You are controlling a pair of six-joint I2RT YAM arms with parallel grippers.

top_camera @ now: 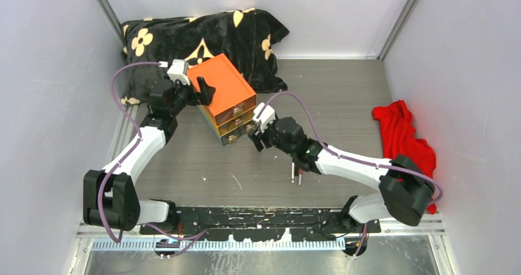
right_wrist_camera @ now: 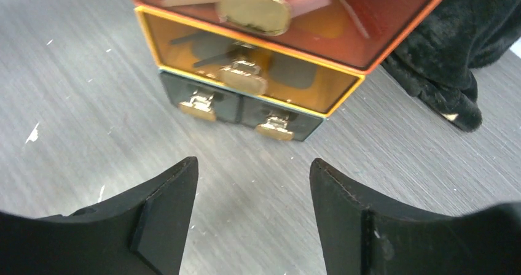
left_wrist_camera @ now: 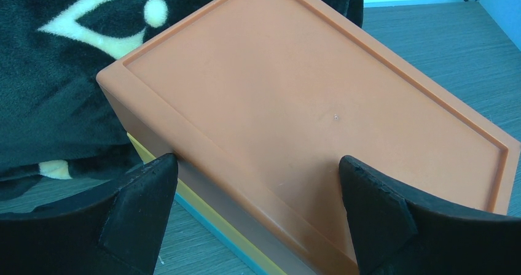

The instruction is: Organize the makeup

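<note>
An orange-topped drawer organizer (top_camera: 222, 78) stands at an angle in front of the dark blanket, its drawers shut, items visible inside the top drawer (right_wrist_camera: 319, 23). My left gripper is over its top corner, fingers spread across the upper edge; whether it grips is unclear. My right gripper is open before the drawer fronts, nothing between its fingers; below them are two small bottom drawers (right_wrist_camera: 276, 124). Several slim makeup pencils or brushes (top_camera: 293, 174) lie on the floor near the right arm, partly hidden.
The patterned blanket (top_camera: 153, 42) fills the back left. A red cloth (top_camera: 405, 140) lies at the right. Walls enclose the sides; bare floor shows at the front left and back right.
</note>
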